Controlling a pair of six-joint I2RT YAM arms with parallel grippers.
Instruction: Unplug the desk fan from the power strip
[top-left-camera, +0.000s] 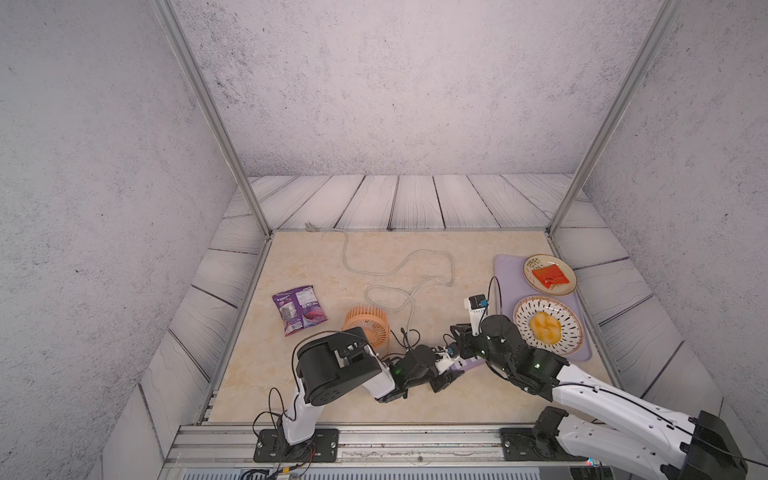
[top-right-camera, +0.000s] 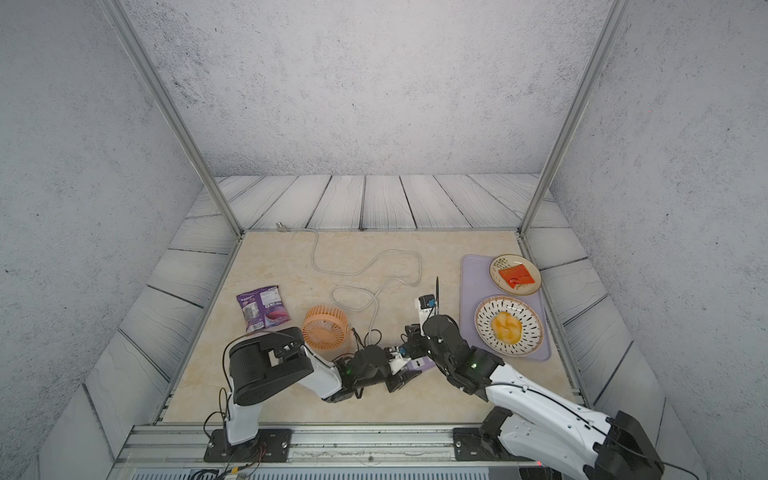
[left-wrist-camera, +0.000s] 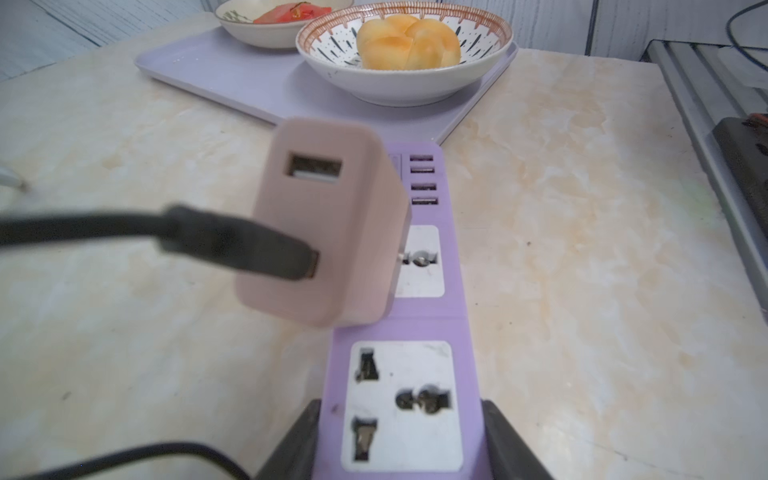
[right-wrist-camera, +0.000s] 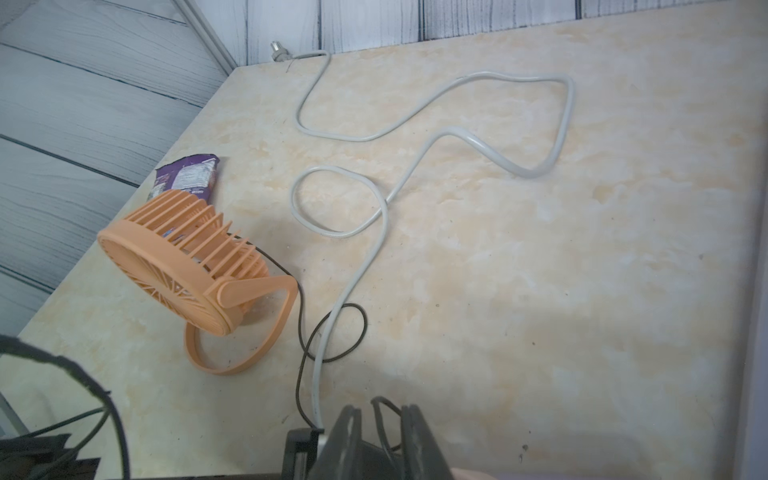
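The purple power strip (left-wrist-camera: 464, 320) lies on the table, my left gripper shut across its near end. A pink USB adapter (left-wrist-camera: 320, 192) with a dark cable (left-wrist-camera: 232, 240) plugged into its face sits tilted over the strip's middle sockets; its prongs are hidden, so I cannot tell how far they are seated. My right gripper has its fingers apart above the strip area, a dark cable loop showing beyond the gap and nothing clearly held. The orange desk fan (right-wrist-camera: 184, 264) stands to the left, its thin dark cord (right-wrist-camera: 301, 320) running toward the strip.
A white cord (right-wrist-camera: 376, 240) winds over the table to a loose plug (right-wrist-camera: 279, 52) at the back. The purple snack bag (top-left-camera: 299, 309) lies at left. At right, a lilac tray (top-left-camera: 509, 276) carries two dishes of food. The table's back middle right is open.
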